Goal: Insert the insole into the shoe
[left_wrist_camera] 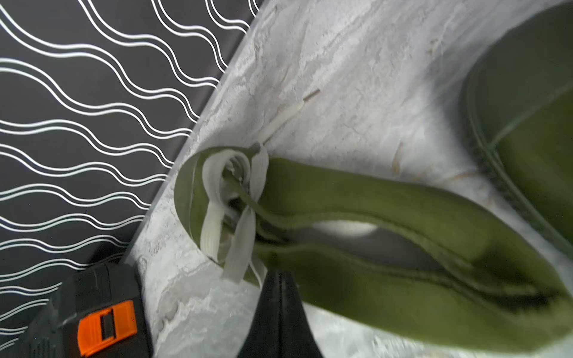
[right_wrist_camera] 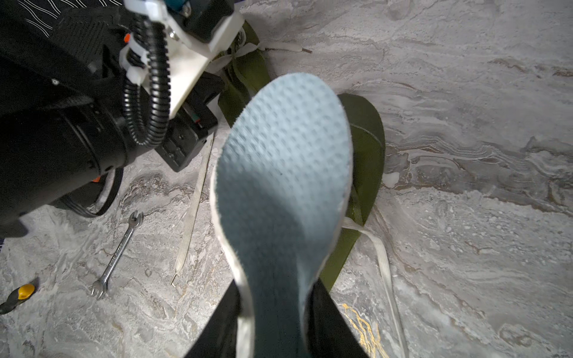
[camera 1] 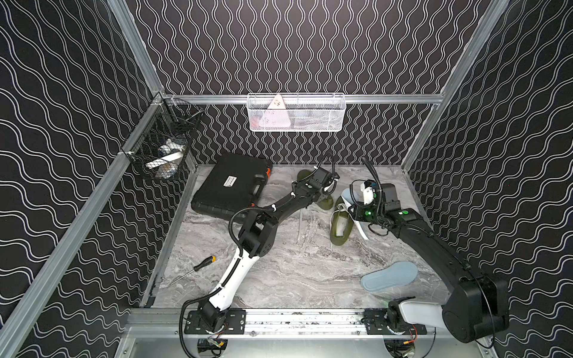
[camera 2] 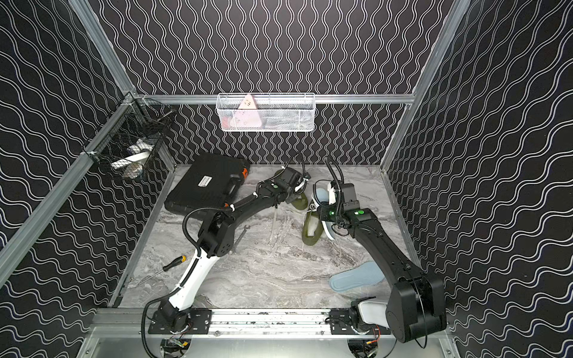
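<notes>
An insole (right_wrist_camera: 280,167), light blue with a dimpled top, is held upright-ish by my right gripper, whose fingers are on its narrow middle. Beneath it, partly hidden, lies a green shoe (camera 1: 339,232) with white laces. My left gripper is shut, nothing visible between its fingers, over a second green shoe (left_wrist_camera: 376,298) near the back wall, its laces (left_wrist_camera: 212,232) beside the fingertips. A second blue insole (camera 1: 389,275) lies flat at the front right of the table.
A black case (camera 1: 229,182) lies at the back left, a screwdriver (camera 1: 203,263) at the front left and a wrench (right_wrist_camera: 116,255) near the middle. Wire baskets hang on the back and left walls. The front middle of the table is mostly clear.
</notes>
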